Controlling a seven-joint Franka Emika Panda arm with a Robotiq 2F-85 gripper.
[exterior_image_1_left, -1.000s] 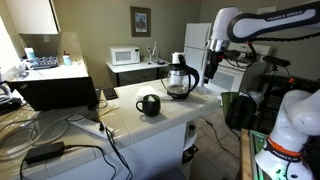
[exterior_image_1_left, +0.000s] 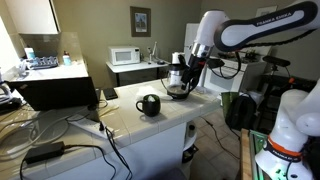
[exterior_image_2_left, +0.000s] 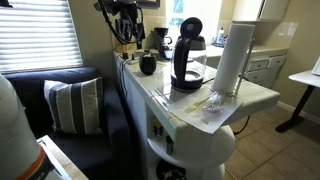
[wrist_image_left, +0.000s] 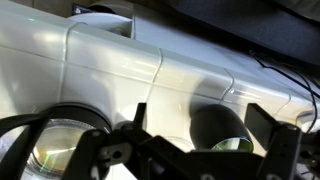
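My gripper is open above the counter, its two fingers spread wide with nothing held between them. Below it in the wrist view, a black mug (wrist_image_left: 212, 122) with a greenish inside lies partly behind the gripper body. To the lower left there is a clear kettle (wrist_image_left: 70, 145) with a black rim and handle. From the first exterior side, the dark mug (exterior_image_1_left: 149, 104) stands upright on the white counter, and the kettle (exterior_image_1_left: 178, 92) is partly covered by the arm. The second exterior view has the gripper (exterior_image_2_left: 121, 42) higher than the mug (exterior_image_2_left: 148, 65), clear of it.
A paper towel roll (exterior_image_2_left: 233, 60) stands near the counter's end, beside the kettle (exterior_image_2_left: 187, 62). Crumpled clear plastic (exterior_image_2_left: 214, 101) and a white sheet (exterior_image_2_left: 206, 117) lie at its foot. Cables (exterior_image_1_left: 112, 145) hang over the counter edge. Tiled counter (wrist_image_left: 108, 70) holds a white sheet and a clear round item between mug and kettle.
The arm has swung left and toward the counter in the first exterior view. Its gripper now overlaps the kettle there. Mug and kettle stay where they were.
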